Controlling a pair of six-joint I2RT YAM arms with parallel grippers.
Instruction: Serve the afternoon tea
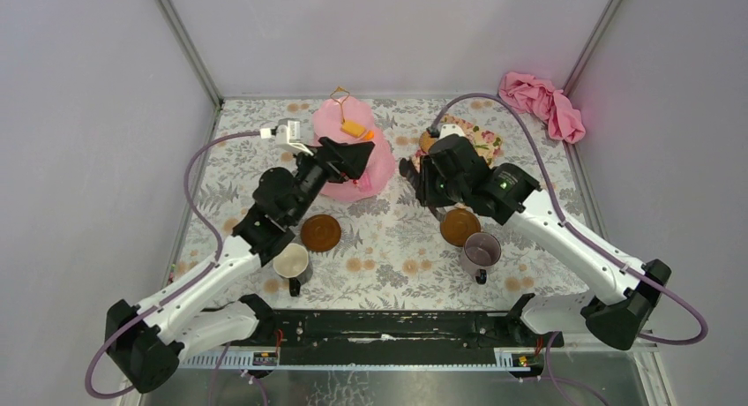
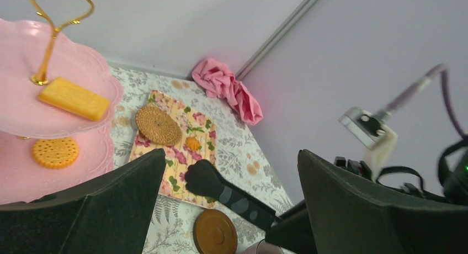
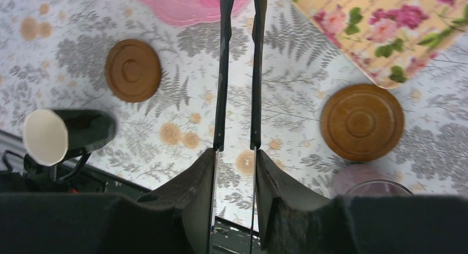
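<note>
A pink tiered stand (image 1: 381,163) with a gold handle holds a yellow cake (image 2: 74,99) on top and a round biscuit (image 2: 55,153) below. My left gripper (image 1: 351,157) is open and empty beside the stand. My right gripper (image 1: 423,181) is shut on black tongs, whose two long arms run forward in the right wrist view; their tips are out of that frame. Brown saucers (image 1: 320,233) lie on the cloth, with mugs (image 1: 293,263) in front.
A floral mat (image 2: 171,173) with a round tan biscuit or coaster (image 2: 158,125) and a small orange piece lies back right. A pink cloth (image 1: 542,106) lies in the back right corner. The middle front is clear.
</note>
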